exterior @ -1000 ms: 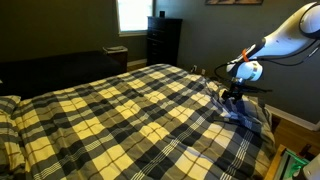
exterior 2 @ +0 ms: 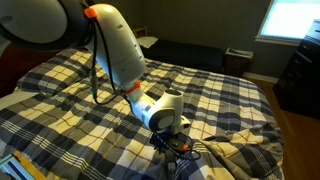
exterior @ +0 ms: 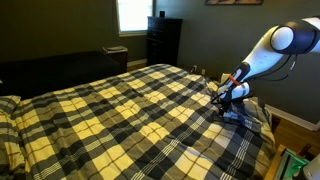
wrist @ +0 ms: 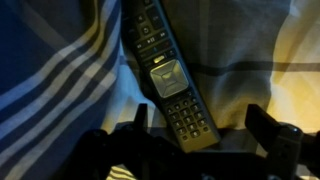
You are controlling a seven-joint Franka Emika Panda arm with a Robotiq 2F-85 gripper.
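Observation:
In the wrist view a black remote control (wrist: 175, 85) lies on the plaid cloth, with its keypad end toward my gripper. The fingers stand open. Their dark fingertips (wrist: 262, 122) appear on either side of the remote's lower end, with a gap on both sides and nothing held. In exterior view 2 the gripper (exterior 2: 172, 152) points down close over the cloth. The remote is hard to make out in both exterior views, where the gripper and dark checks obscure it.
A plaid blanket (exterior: 120, 115) covers the wide bed surface, with folds (wrist: 60, 75) beside the remote. Most of the blanket to the left in exterior view 1 is clear. A dark dresser (exterior: 164, 42) stands far back, beyond the bed.
In exterior view 1 the arm has come lower and further out over the blanket, and the gripper is nearer the cloth. The blanket looks unchanged.

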